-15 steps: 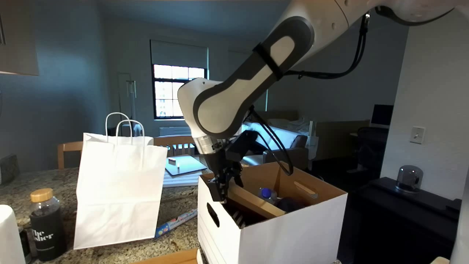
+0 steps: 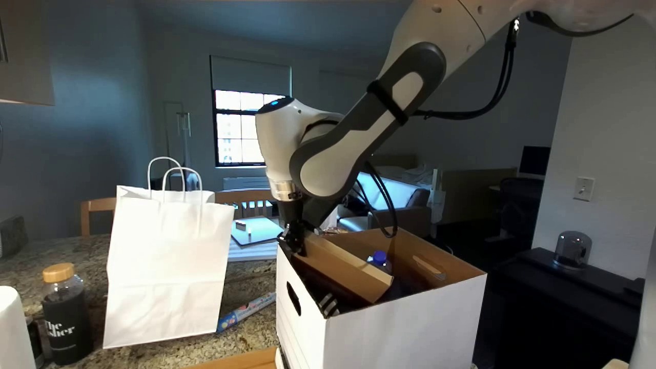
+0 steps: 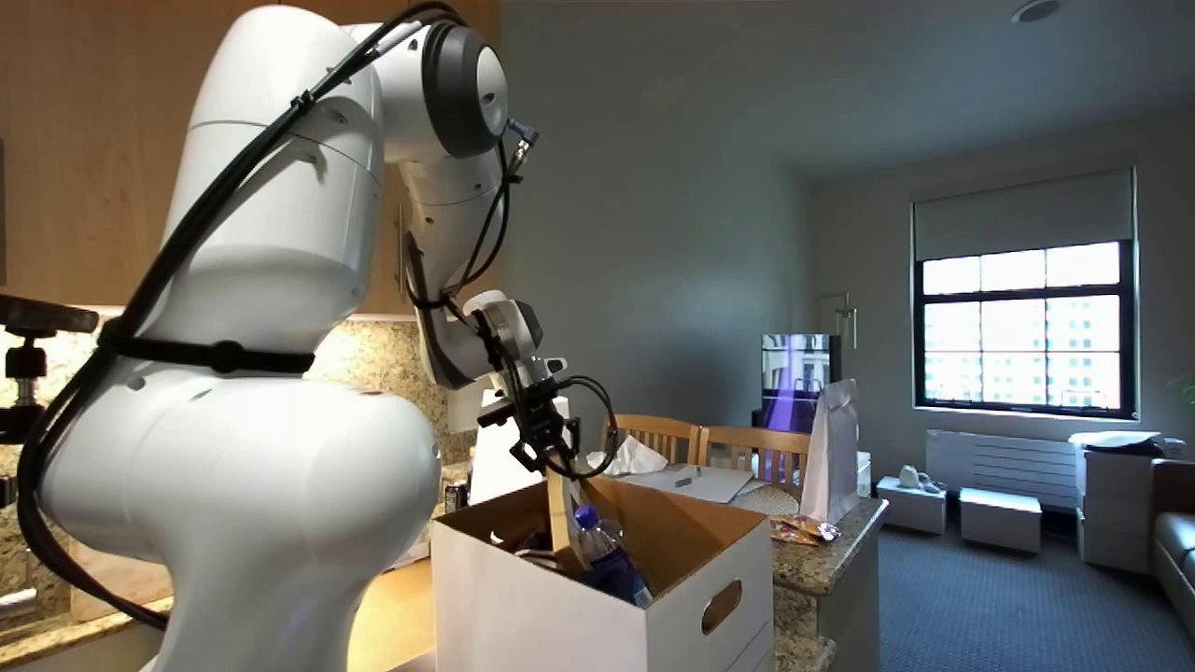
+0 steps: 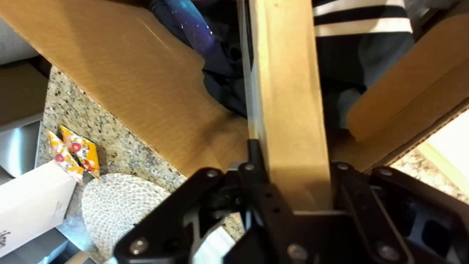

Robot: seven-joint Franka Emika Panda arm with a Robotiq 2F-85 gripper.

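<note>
A long, narrow brown cardboard box [image 4: 290,88] slants inside the white carton [image 2: 400,326], with its near end raised toward the rim. My gripper has a finger on each side of that end, close against both faces. In exterior view 1 the gripper [image 2: 293,239] is at the carton's left corner, pointing down. Exterior view 2 shows the gripper [image 3: 549,454] above the rim, at the top of the upright-looking cardboard box [image 3: 560,515]. The lower part of the cardboard box is hidden by the carton.
Inside the carton are a blue-capped bottle [image 3: 611,554] and dark cloth with white stripes [image 4: 362,26]. On the counter stand a white paper bag [image 2: 166,270] and a dark bottle with a wooden cap [image 2: 64,313]. Orange snack packets [image 4: 74,151] lie beside a round woven mat [image 4: 118,202].
My gripper has moved up and left, its wrist more vertical. The cardboard box's near end is higher, and the carton's front corner has shifted slightly left.
</note>
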